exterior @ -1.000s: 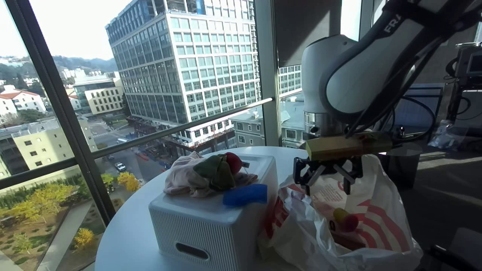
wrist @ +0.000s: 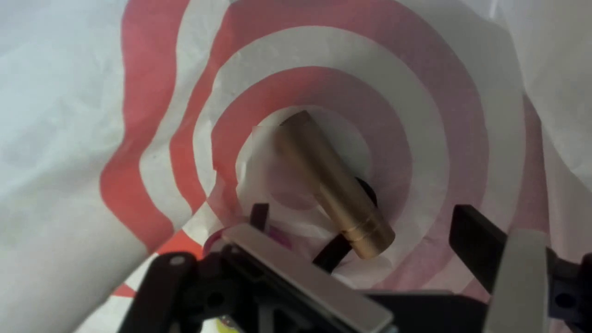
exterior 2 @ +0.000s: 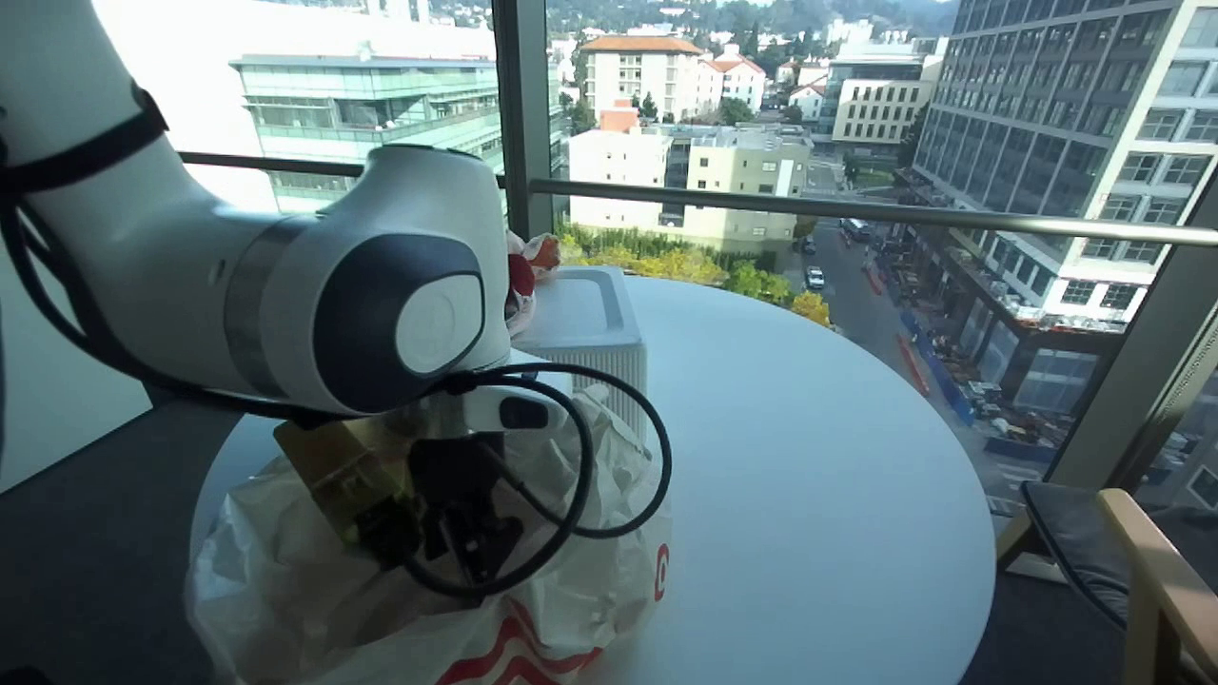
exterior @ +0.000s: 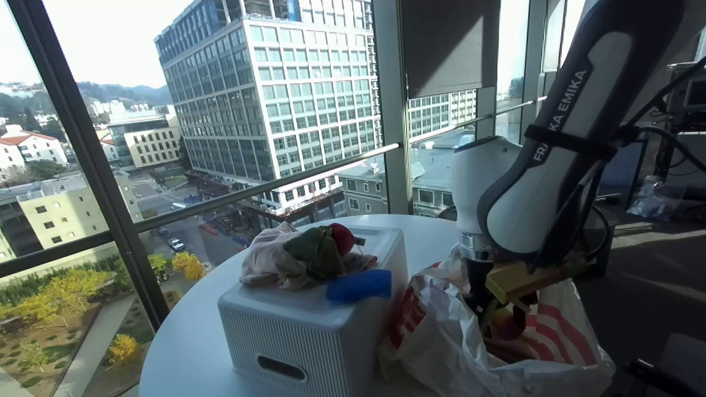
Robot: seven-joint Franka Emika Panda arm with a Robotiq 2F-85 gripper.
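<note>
My gripper is down inside the mouth of a white plastic bag with red rings. In the wrist view the gripper stands open, with nothing held between its fingers. A copper-brown cylinder lies at a slant on the bag's ringed bottom, below the gap between the fingers. Something black shows from under it. A magenta item is mostly hidden behind the left finger. In exterior view 1 a red and yellow item sits in the bag beside the gripper.
A white ribbed box stands beside the bag on the round white table. On the box lie a pale cloth, a green item, a red round item and a blue item. One side of the table is clear.
The arm has come down from above the bag, bringing the open gripper into its mouth. The box and the things on it have not moved.
</note>
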